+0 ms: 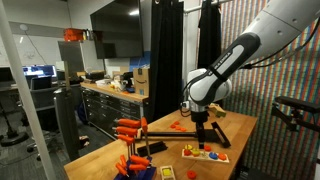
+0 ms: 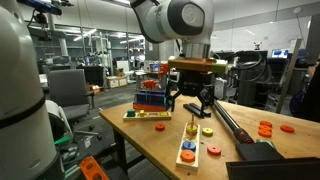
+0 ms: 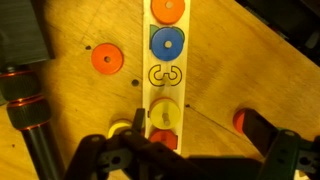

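Note:
My gripper is open, its two dark fingers spread wide, with nothing held between them. In the wrist view a narrow wooden board (image 3: 178, 76) runs between the fingers. On it lie an orange disc (image 3: 167, 10), a blue disc (image 3: 168, 43), a yellow disc (image 3: 165, 114) and, partly cut by the gripper's body, a red disc (image 3: 163, 138). A bare stretch with a printed black mark separates blue from yellow. Exterior view 2 has the gripper (image 2: 189, 104) above the far end of the board (image 2: 200, 160).
A loose orange-red disc (image 3: 107, 58) lies left of the board; another red disc (image 3: 240, 121) sits by the right finger. Exterior view 1 has a rack of orange pieces (image 1: 130, 130) at the table's front. Dark bars (image 1: 68, 130) lie farther back.

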